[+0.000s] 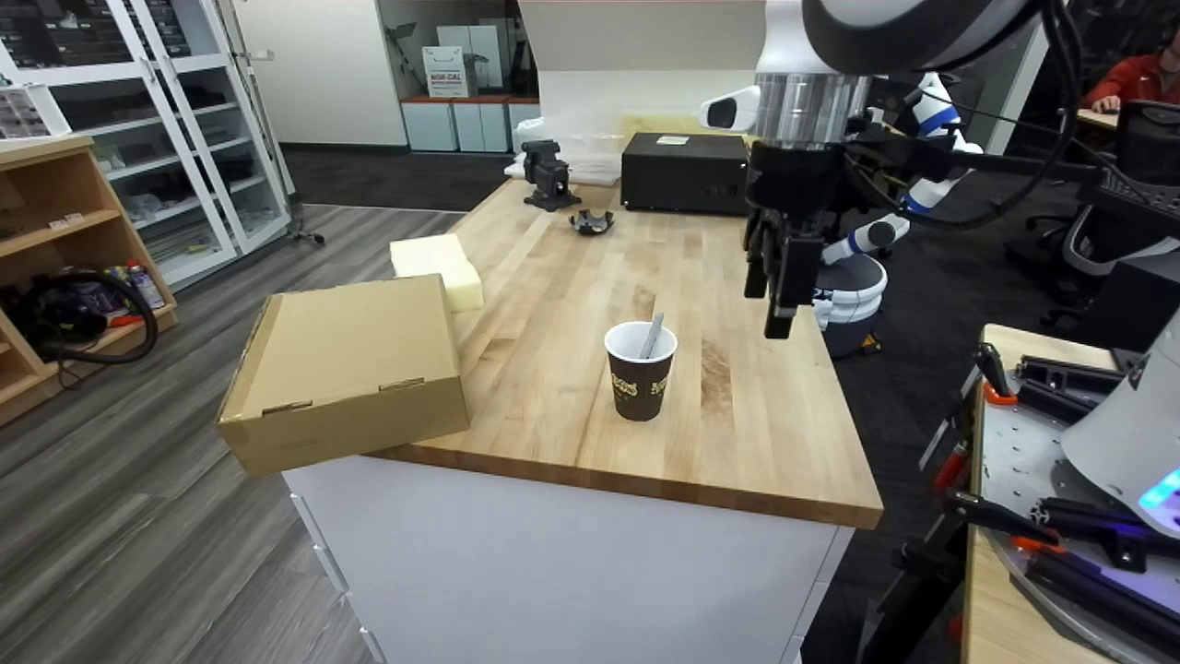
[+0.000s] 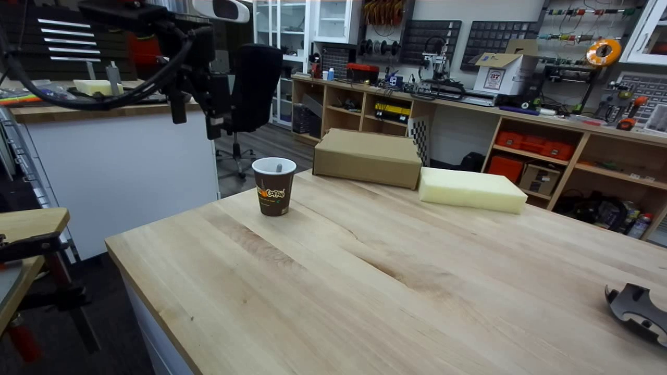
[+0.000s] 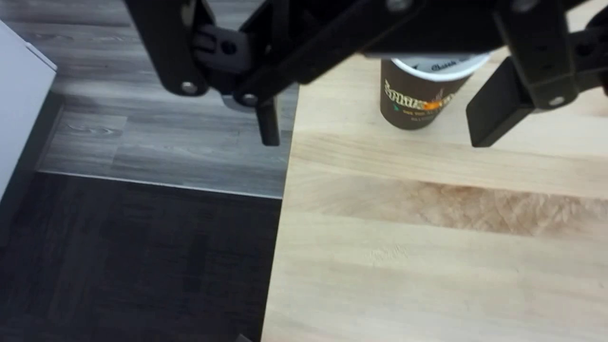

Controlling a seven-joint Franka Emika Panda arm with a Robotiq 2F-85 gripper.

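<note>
A dark brown paper cup (image 1: 641,387) with a white rim stands upright on the wooden tabletop (image 2: 350,262). A grey stick-like item (image 1: 653,336) leans inside it, its upper end above the rim. My gripper (image 1: 768,314) hangs in the air above and apart from the cup, pointing down. In the second exterior view the gripper (image 2: 196,128) is at the upper left, higher than the cup (image 2: 273,195). Its fingers are spread wide in the wrist view, and nothing sits between the tips of the gripper. There, the gripper body covers part of the cup (image 3: 411,99).
A cardboard box (image 1: 354,365) overhangs the table's edge, beside a pale yellow foam block (image 2: 472,189). A black case (image 1: 683,173), a black device (image 1: 548,177) and a dark curved part (image 1: 592,222) lie farther back. Much of the tabletop is bare.
</note>
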